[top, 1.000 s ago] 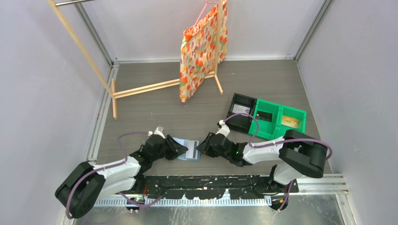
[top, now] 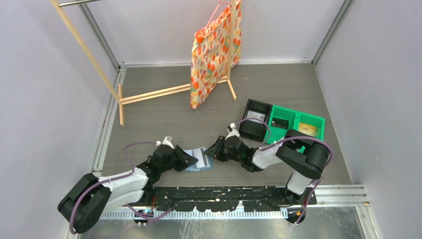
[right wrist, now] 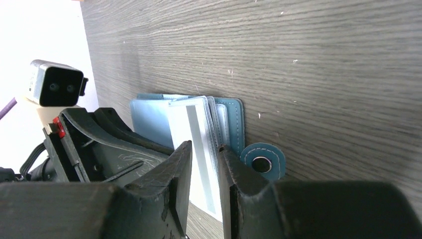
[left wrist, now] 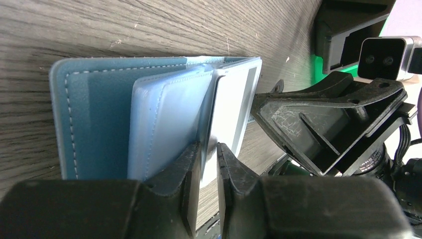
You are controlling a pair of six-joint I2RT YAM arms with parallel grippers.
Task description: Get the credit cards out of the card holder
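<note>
A blue card holder lies open on the table between my two arms. A white card with a grey stripe stands tilted in one of its clear sleeves. In the left wrist view my left gripper is partly open at the near end of this card, a narrow gap between its fingers. My right gripper is shut on the card holder from the other side, its fingers around the raised leaf with the white card. The fingertips' exact contact is partly hidden. In the top view both grippers nearly meet over the holder.
A black bin with a light card inside stands at the right, beside green bins holding a dark card and a yellow one. A wooden rack with a patterned cloth stands at the back. The table between is clear.
The right gripper has moved left onto the holder's right part, its forearm swinging left. The holder has tilted slightly, and the left arm has barely moved.
</note>
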